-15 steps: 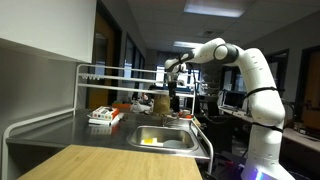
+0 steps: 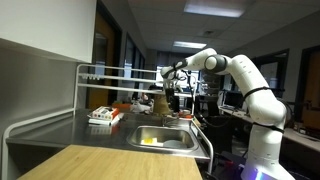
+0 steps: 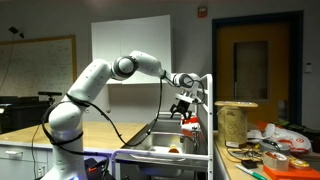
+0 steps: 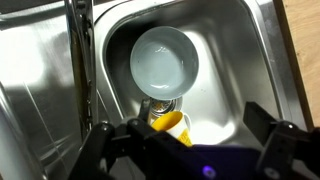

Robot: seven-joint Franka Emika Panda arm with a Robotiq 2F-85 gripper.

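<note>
My gripper stands open above the metal sink (image 4: 225, 75), its dark fingers apart with nothing held between them. In the wrist view a round grey dish (image 4: 164, 62) lies on the sink floor, near the left side of the basin. A yellow and white item (image 4: 176, 124) lies below it, by the drain, partly hidden by the gripper. Seen from exterior view 1, the yellow item (image 2: 148, 141) is at the left of the basin and the grey dish (image 2: 173, 144) to its right. The gripper (image 2: 172, 97) hangs well above them.
A wooden counter (image 2: 125, 163) lies in front of the sink, with bare room on it. On the dark surface to the left sits a white rack (image 2: 103, 117). A faucet pipe (image 4: 85, 60) runs close along the wrist view's left side. Bags and cans crowd the far table (image 3: 245, 158).
Over the last second the arm has bent and come down somewhat, bringing the gripper a little lower over the sink. The items in the sink look unmoved.
</note>
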